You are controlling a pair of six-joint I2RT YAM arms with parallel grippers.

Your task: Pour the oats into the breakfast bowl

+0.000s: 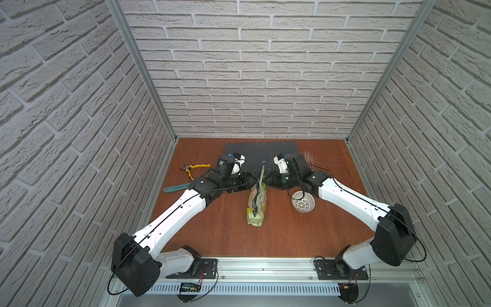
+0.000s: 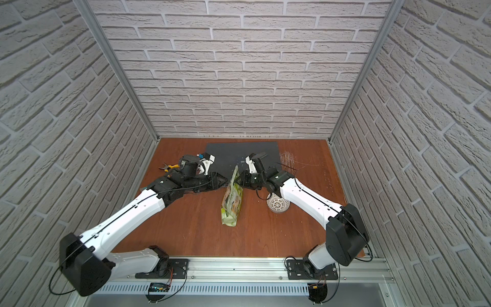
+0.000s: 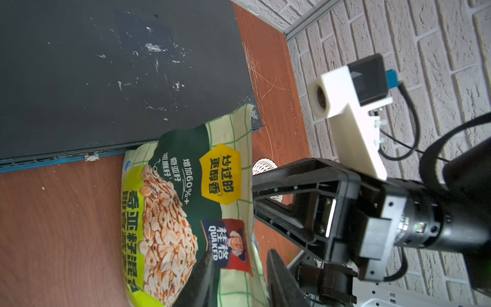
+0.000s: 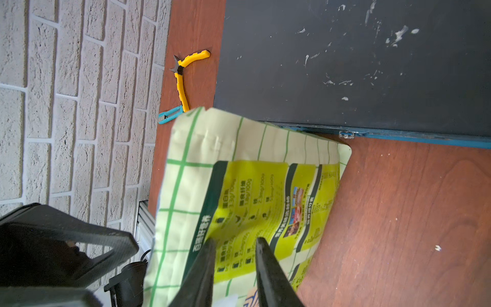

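Observation:
The oats bag point(image 1: 256, 207), green and cream with a picture of flakes, leans upright over the middle of the wooden table. Its printed front point(image 3: 168, 225) faces the left wrist camera and its yellow back point(image 4: 266, 215) the right one. My right gripper is shut on the bag near its upper edge. On the other side, my left gripper is open, its fingers spread just short of the bag's edge. To the right, partly under the right arm, stands a white lattice-patterned bowl point(image 1: 303, 203). The bag's inside is hidden.
Yellow-handled pliers point(image 4: 181, 76) and a teal tool point(image 1: 175, 188) lie on the left of the table. A dark flat panel point(image 1: 260, 148) covers the back middle. Bare wood point(image 1: 286, 235) shows between bag and bowl and along the front.

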